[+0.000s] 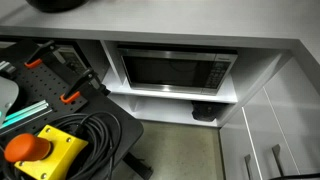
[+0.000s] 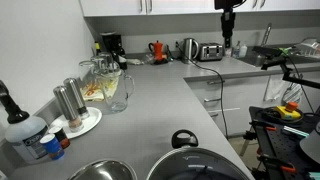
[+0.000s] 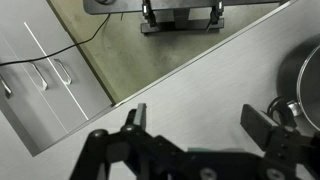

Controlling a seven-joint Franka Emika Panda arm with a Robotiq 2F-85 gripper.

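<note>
My gripper stands open in the wrist view, its two dark fingers wide apart with nothing between them. Below it lies the grey countertop (image 3: 190,95), close to the counter's edge. At the right border of that view is a dark pot (image 3: 309,88), only partly in frame, beside the right finger and apart from it. Exterior view 2 shows a large dark round pan or lid (image 2: 195,166) at the front of the counter, with a silver bowl (image 2: 103,171) to its left. The gripper does not show in exterior view 1.
Below the counter sits a microwave (image 1: 175,70). The robot's black base table (image 1: 75,100) carries a yellow box (image 1: 53,155) with an orange button and loose cables. A glass pitcher (image 2: 116,90) and a shaker tray (image 2: 78,121) stand along the wall. Mid-counter is clear.
</note>
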